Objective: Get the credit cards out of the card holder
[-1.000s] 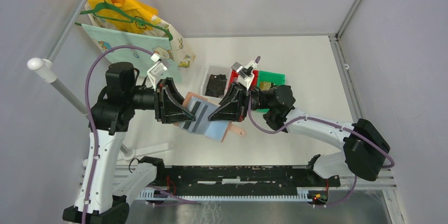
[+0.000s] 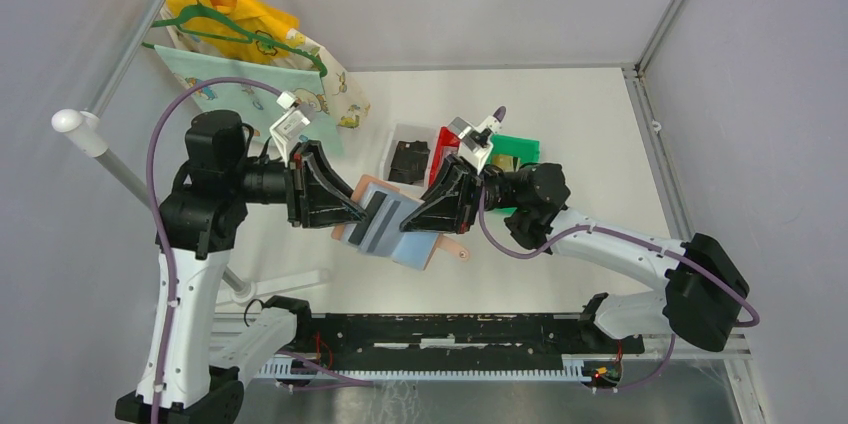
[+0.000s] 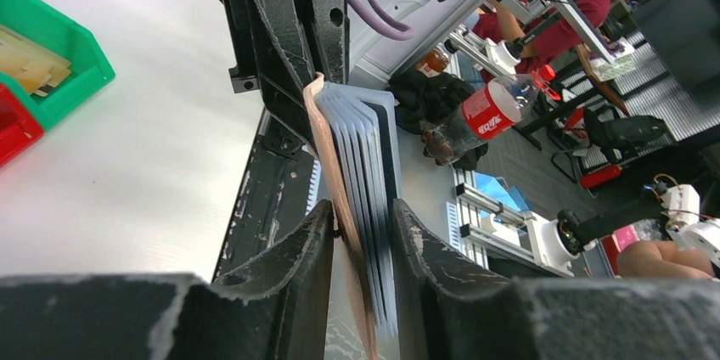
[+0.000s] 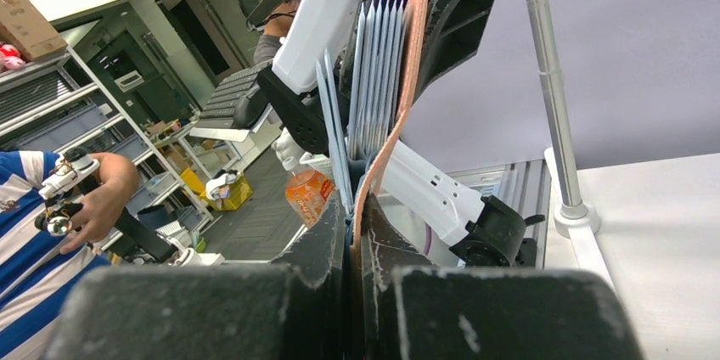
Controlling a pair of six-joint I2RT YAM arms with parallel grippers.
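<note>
The card holder [image 2: 400, 226], with a tan cover and bluish clear sleeves, hangs between my two grippers above the table. My right gripper [image 2: 408, 226] is shut on its right part; in the right wrist view the tan cover [image 4: 411, 63] and sleeves [image 4: 378, 71] rise from between the fingertips, the sleeves fanned apart. At its left part, my left gripper has its fingers on either side of the holder's cover and sleeves [image 3: 361, 156]. Whether those fingers press on it is unclear. Dark stripes [image 2: 372, 219] show on the holder's face. Loose cards show in the green bin.
A clear bin with a black item [image 2: 409, 161], a red bin [image 2: 444, 151] and a green bin [image 2: 525, 151] stand behind the grippers. Clothes on a green hanger [image 2: 240, 32] hang at back left. The table [image 2: 580, 234] is bare at right and in front.
My left gripper has shifted slightly left and my right gripper slightly right. The holder stays between them, its tan tab moved a little right.
</note>
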